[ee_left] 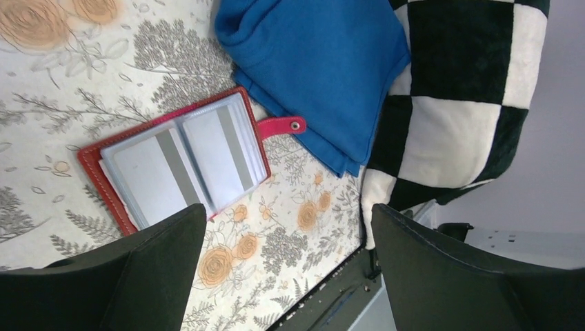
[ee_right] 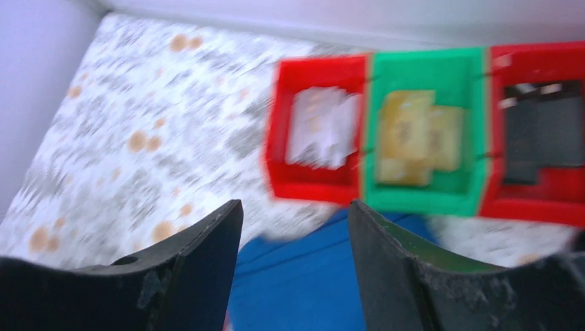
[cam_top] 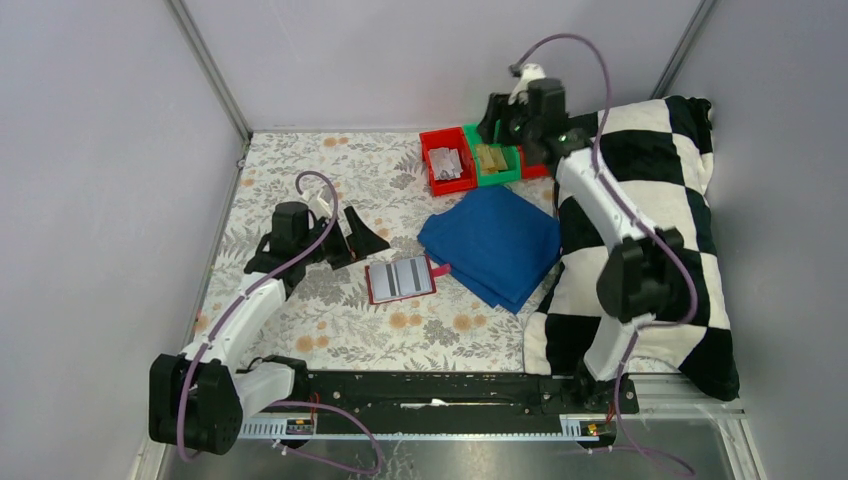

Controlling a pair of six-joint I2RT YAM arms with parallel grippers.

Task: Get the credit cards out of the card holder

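Note:
An open red card holder (cam_top: 400,280) with clear sleeves, grey-striped cards and a snap strap lies on the floral mat; it fills the middle left of the left wrist view (ee_left: 210,155). My left gripper (cam_top: 360,232) hangs open above and just behind it, nothing between its fingers. My right gripper (cam_top: 497,118) is open and raised over the bins at the back, blurred by motion. In the right wrist view a yellow packet (ee_right: 403,131) sits in the green bin (ee_right: 428,196), between two red bins.
A folded blue cloth (cam_top: 490,245) lies right of the holder. A checkered cushion (cam_top: 650,280) fills the right side. The left red bin (cam_top: 440,138) holds pale packets; the right one holds dark items. The mat's back left is clear.

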